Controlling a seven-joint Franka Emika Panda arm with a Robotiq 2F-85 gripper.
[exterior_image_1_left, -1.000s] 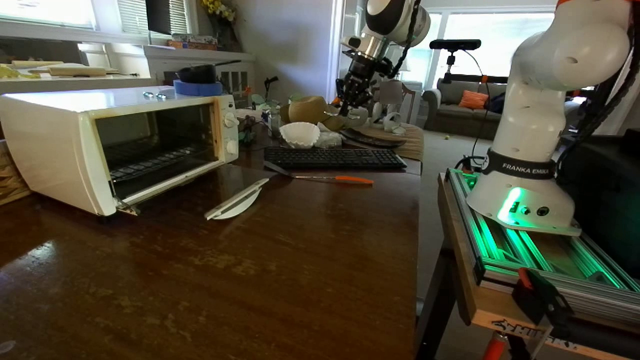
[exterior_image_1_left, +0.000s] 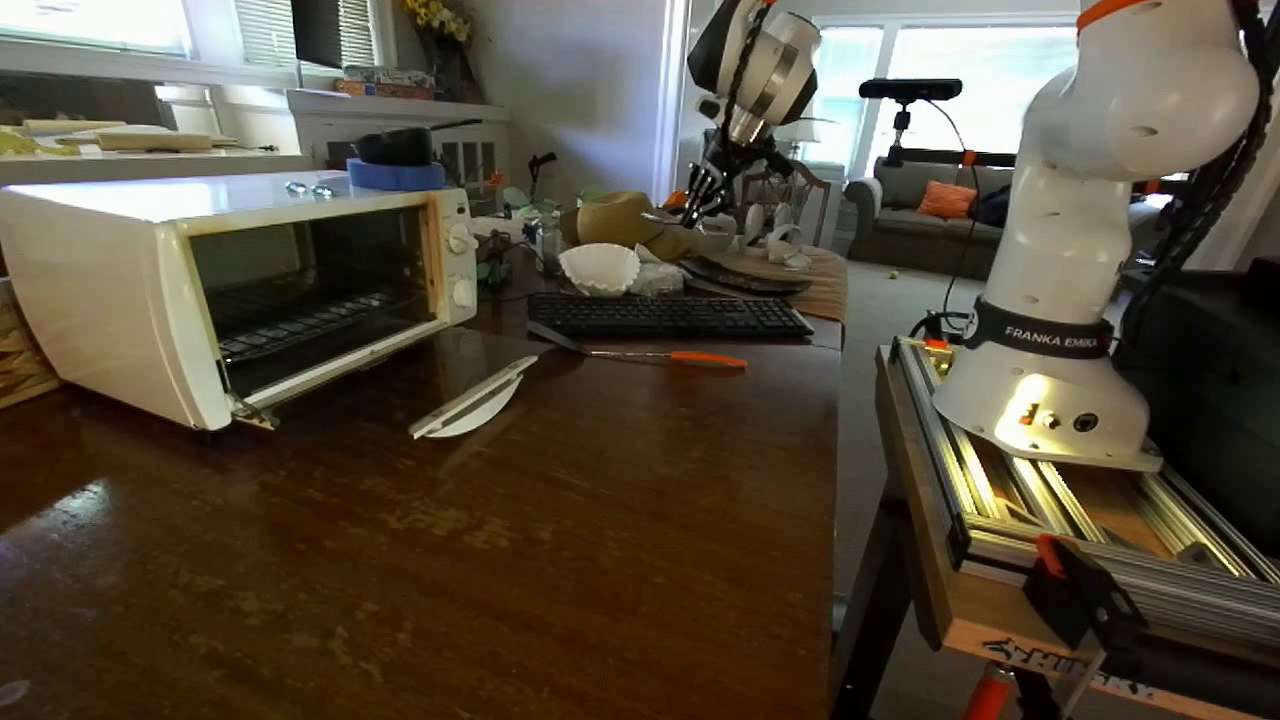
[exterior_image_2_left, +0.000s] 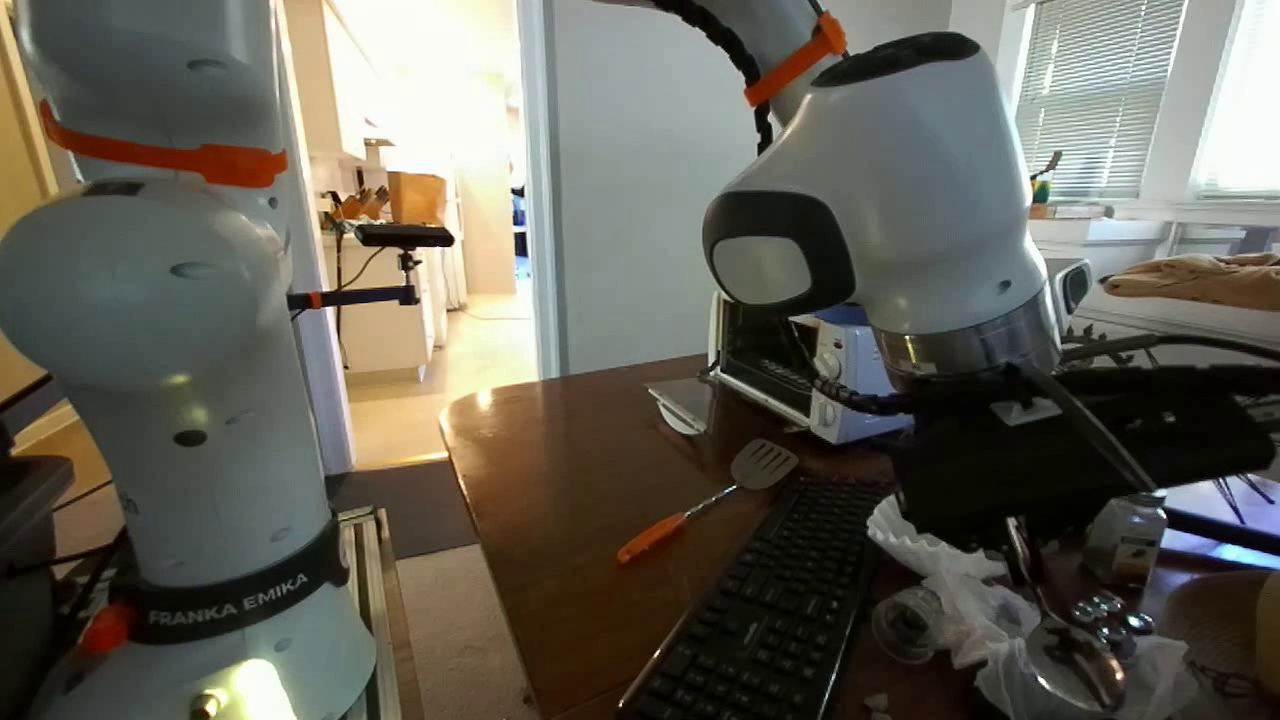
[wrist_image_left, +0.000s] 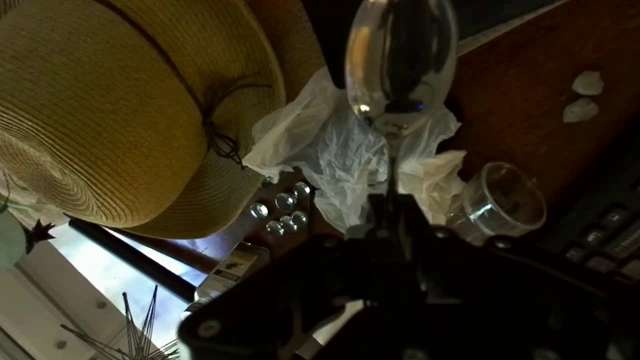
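A shiny metal spoon (wrist_image_left: 400, 66) points away from my gripper in the wrist view, its handle pinched between the shut fingers. Exterior view 2 shows the same spoon (exterior_image_2_left: 1071, 662) bowl down over crumpled white paper (exterior_image_2_left: 1002, 606), the fingers hidden behind the dark wrist mount. In exterior view 1 my gripper (exterior_image_1_left: 696, 214) hangs above the far end of the table, near the straw hat (exterior_image_1_left: 615, 218). Below the spoon in the wrist view lie the white paper (wrist_image_left: 348, 159) and a small clear cup (wrist_image_left: 510, 201).
Glass beads (wrist_image_left: 285, 202) and the hat (wrist_image_left: 120, 120) lie close by. A black keyboard (exterior_image_1_left: 672, 316) and an orange-handled spatula (exterior_image_1_left: 708, 359) rest nearer the table's middle. The white toaster oven (exterior_image_1_left: 108, 300) stands open at left. The table's front is clear.
The arm's wrist has tilted and shifted slightly left in exterior view 1, with the gripper still over the far clutter. The light at the robot's base has turned from green to yellowish white.
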